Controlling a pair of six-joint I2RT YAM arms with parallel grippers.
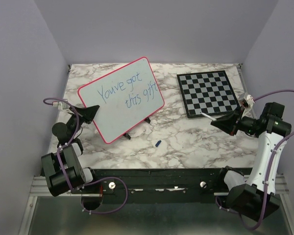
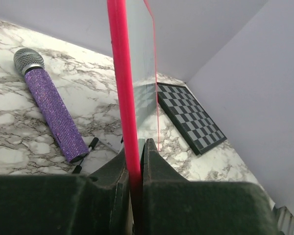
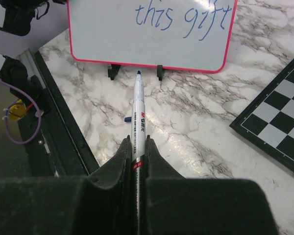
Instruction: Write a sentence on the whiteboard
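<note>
A pink-rimmed whiteboard [image 1: 118, 105] stands tilted on dark feet at left, with "You've got this gift" in blue handwriting. My left gripper [image 1: 95, 108] is at its left edge; in the left wrist view the pink rim [image 2: 123, 73] sits between the fingers, whose grip I cannot judge. At the right, my right gripper is shut on a white marker [image 3: 138, 117], blue tip pointing out, toward the board.
A small blue cap [image 1: 158, 143] lies on the marble table. A checkered board [image 1: 208, 93] occupies the back right. Behind the whiteboard a purple microphone [image 2: 54, 107] lies on the table. The front middle is mostly clear.
</note>
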